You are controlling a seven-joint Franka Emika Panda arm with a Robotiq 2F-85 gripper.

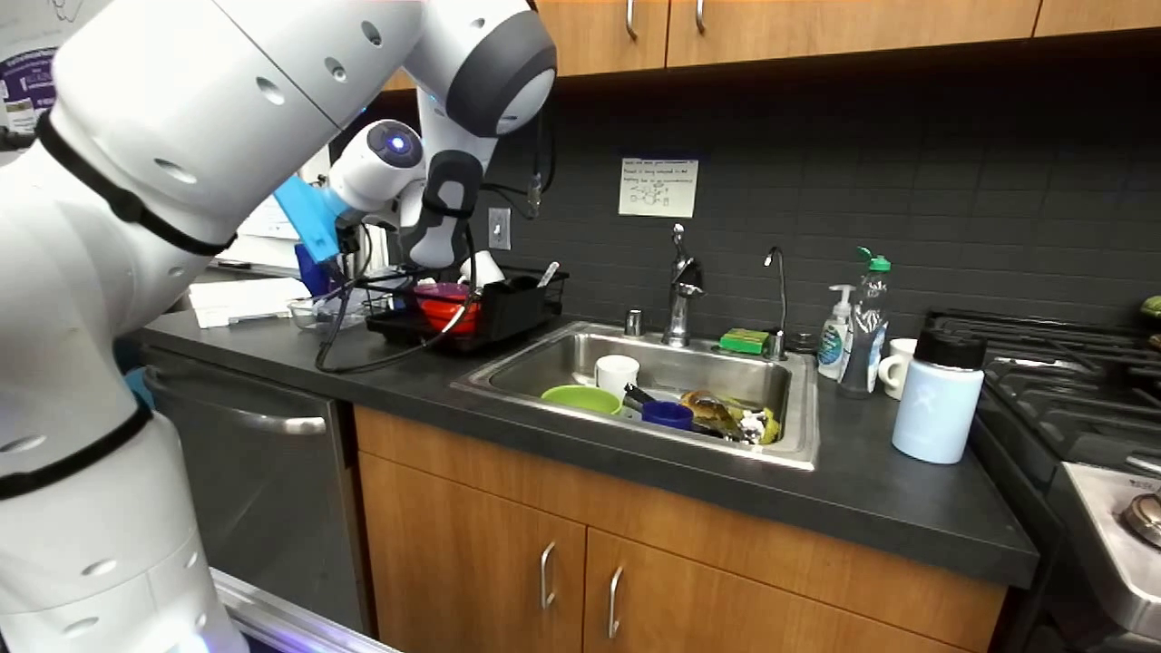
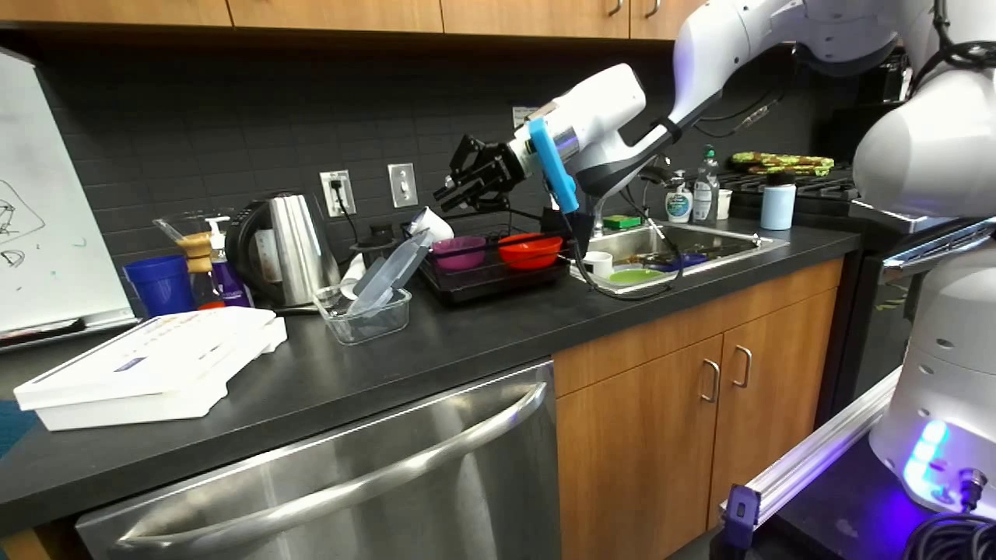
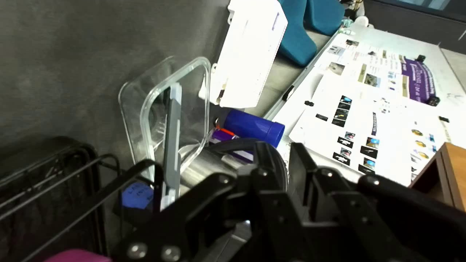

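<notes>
My gripper (image 2: 452, 179) hangs above the dish rack, higher than the glass container. In the wrist view a narrow gap shows between its dark fingers, and I can make out no object there. How far the fingers have closed is unclear. A clear rectangular glass container (image 2: 370, 325) stands on the counter below. Greyish translucent plastic lids (image 2: 397, 271) lean steeply inside it, their tops well above its rim. The wrist view shows one grey lid edge (image 3: 173, 131) across the container, apart from the fingers.
The black dish rack (image 2: 454, 291) holds a purple bowl (image 2: 459, 253), a red bowl (image 2: 529, 251) and a white mug (image 2: 431, 224). A kettle (image 2: 296, 250) stands behind the container; a white box (image 2: 149, 359) lies farther left. Bare counter (image 2: 448, 328) lies in front.
</notes>
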